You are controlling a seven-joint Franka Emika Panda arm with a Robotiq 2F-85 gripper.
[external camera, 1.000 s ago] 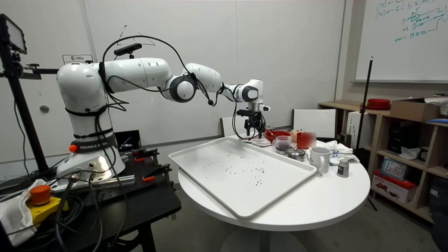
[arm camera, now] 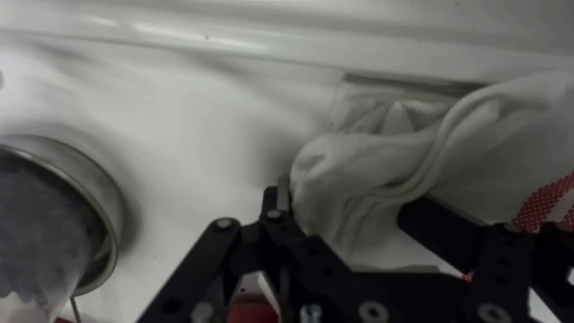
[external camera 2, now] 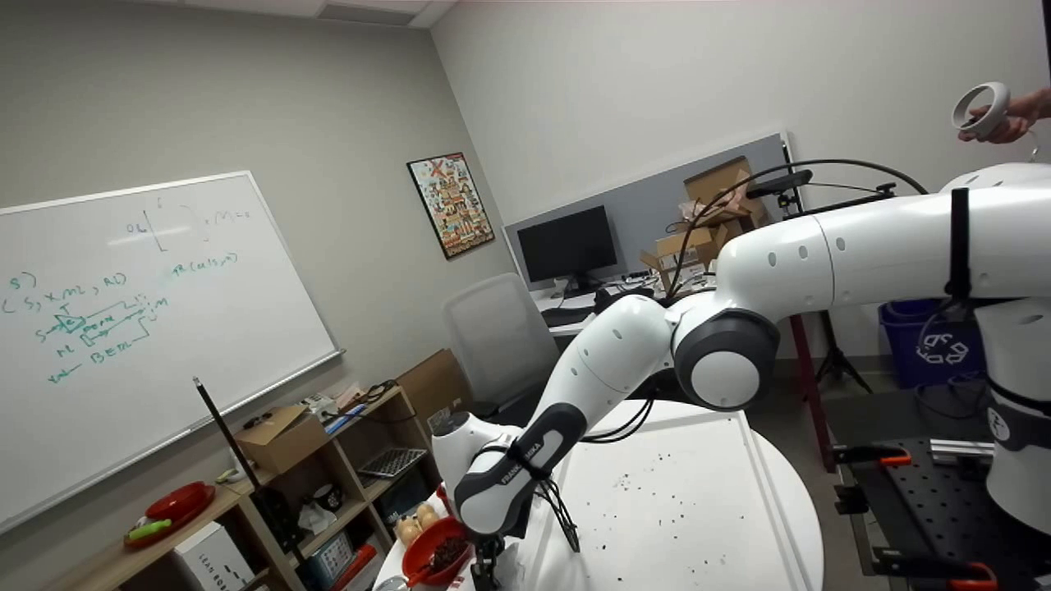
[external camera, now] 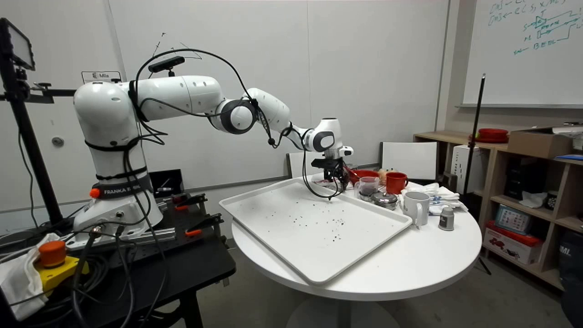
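Note:
A crumpled white cloth [arm camera: 371, 167] with a red-and-white checked part [arm camera: 549, 204] lies beside the tray's edge in the wrist view. My gripper is low over it, its two dark fingers well apart, and folds of the cloth lie between them. One finger [arm camera: 277, 199] is close against the cloth's left side. In exterior view 1 the gripper [external camera: 337, 178] is down at the far side of the table, partly hidden by cables. Whether the pads press on the cloth cannot be made out.
A white tray [external camera: 284, 235] with scattered dark bits fills much of the table. Past its right edge stand a clear cup [external camera: 367, 185], a metal lidded pot [external camera: 385, 200], a red mug [external camera: 396, 183], a white mug [external camera: 416, 207] and a grey shaker [external camera: 446, 218]. A red bowl [external camera 2: 425, 566] sits near the gripper.
The arm's wrist and gripper have come down toward the table, shifting very slightly. The objects on the table stand where they were.

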